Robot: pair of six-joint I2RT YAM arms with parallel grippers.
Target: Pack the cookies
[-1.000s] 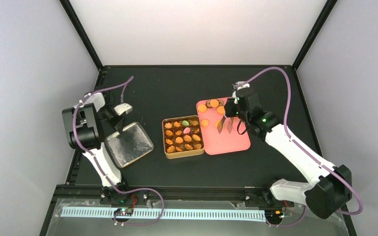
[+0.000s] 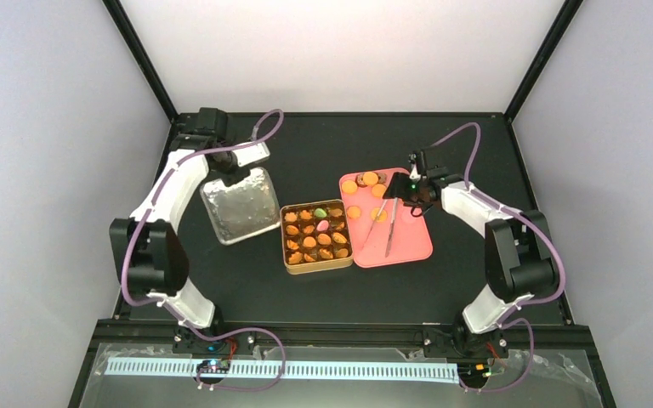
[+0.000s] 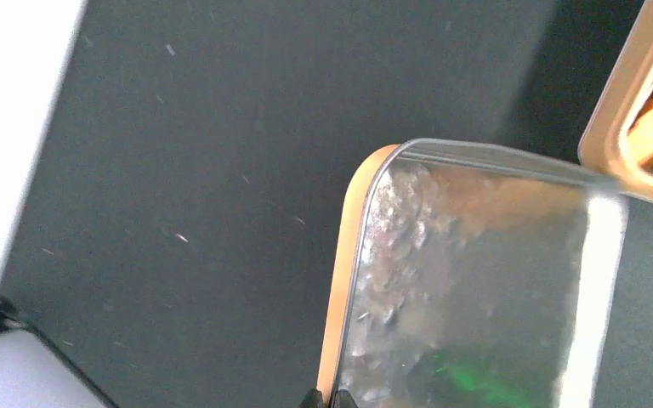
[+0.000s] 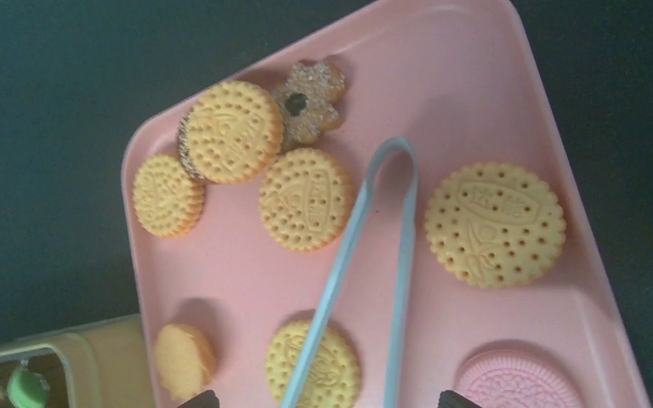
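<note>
The gold cookie tin (image 2: pixel 316 263) holds cookies in compartments. To its left lies the silver lid (image 2: pixel 240 208); my left gripper is shut at its rim (image 3: pixel 349 263), the rim apparently between the fingertips. On the pink tray (image 2: pixel 408 246) lie several round cookies (image 4: pixel 494 223), a flower-shaped cookie (image 4: pixel 310 102), a pink cookie (image 4: pixel 517 382) and metal tongs (image 4: pixel 402 255). My right gripper is over the tray, fingers apart at the lower edge of its wrist view, either side of the tongs; whether it touches them is unclear.
The black mat (image 2: pixel 332 140) is clear behind the tin and tray and along the front. Frame posts and white walls bound the area.
My left arm has moved back and right, and the lid has shifted with it. The right arm has drawn in; the tongs lie lower on the tray.
</note>
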